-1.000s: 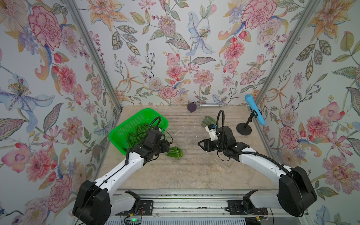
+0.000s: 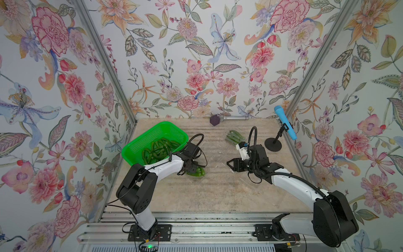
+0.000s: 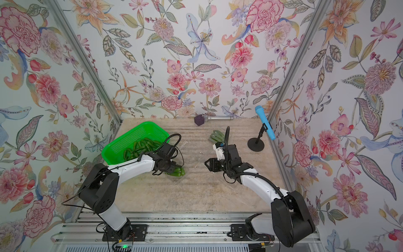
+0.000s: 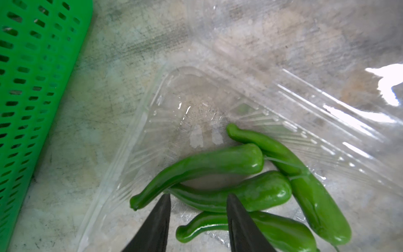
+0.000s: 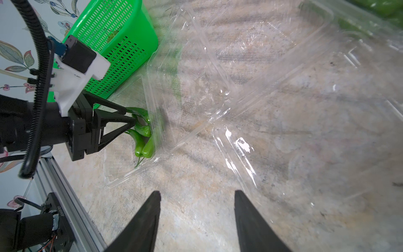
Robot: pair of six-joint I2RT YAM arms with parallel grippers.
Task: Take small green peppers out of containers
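In a clear plastic container (image 4: pixel 138 138) lie several small green peppers (image 4: pixel 210 166), some overlapping. My left gripper is over them, open, its fingertips around the thin end of the middle pepper; whether they touch it I cannot tell. The right wrist view shows the same peppers (image 5: pixel 141 129) just off the left gripper's fingers (image 5: pixel 115 133). Away to the right, my right gripper is open above bare table, nothing between its fingers. Other clear containers (image 5: pixel 193 84) stand close by, their edges hard to make out.
A green basket (image 2: pixel 168 126) holding many long green peppers (image 2: pixel 157 149) stands at the back left. Further back are a bundle of green vegetables (image 2: pixel 235 136), a purple-headed microphone (image 2: pixel 215 120) and a blue microphone on a stand (image 2: pixel 285 121). The table's front (image 2: pixel 201 197) is clear.
My left arm has swung right from beside the basket, and its gripper now covers part of the peppers. The right gripper has shifted slightly right and forward.
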